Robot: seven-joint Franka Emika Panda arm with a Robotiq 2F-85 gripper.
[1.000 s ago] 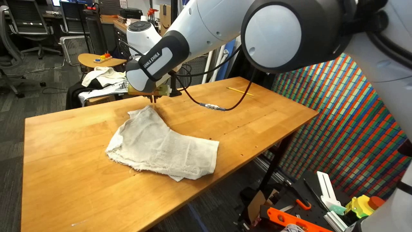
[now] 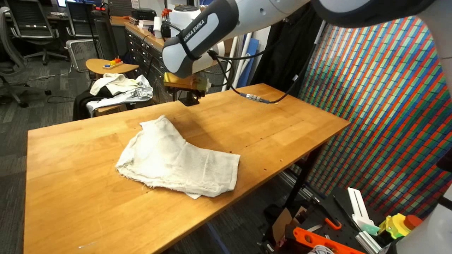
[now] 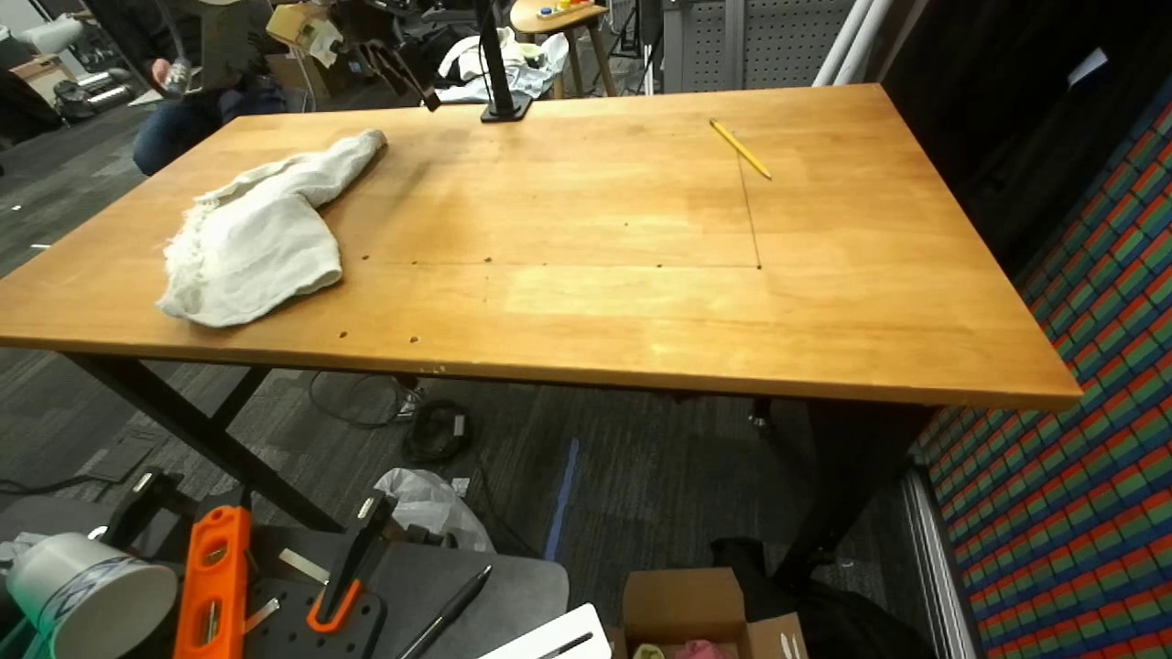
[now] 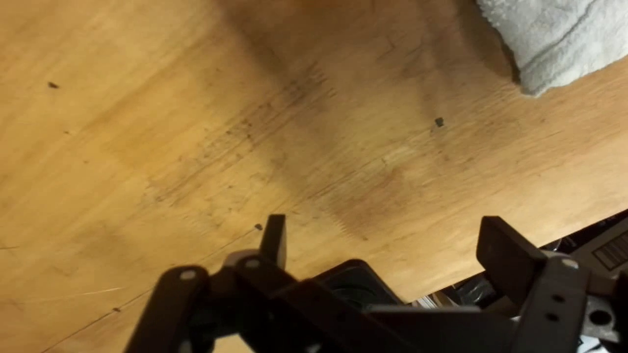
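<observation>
A white cloth [image 2: 178,158] with a frayed edge lies rumpled and partly folded on the wooden table [image 2: 76,203]. In exterior view 2 the same cloth [image 3: 258,236] is at the table's left end. One corner of the cloth [image 4: 565,44] enters the wrist view at the upper right. My gripper is open above bare wood, its two fingers wide apart and nothing between them. It is clear of the cloth. In exterior view 1 the hand is raised over the far side of the table, beyond the cloth, and its fingertips are hard to make out.
A yellow pencil [image 3: 742,150] lies on the otherwise bare right part of the table. A black stand [image 3: 505,104] is fixed at the back edge. Below the front edge sits a dark surface with an orange level [image 3: 214,582] and other tools.
The arm has risen and moved to the right in exterior view 1, away from the cloth's far end. The cloth keeps its place and shape, and looks brighter now.
</observation>
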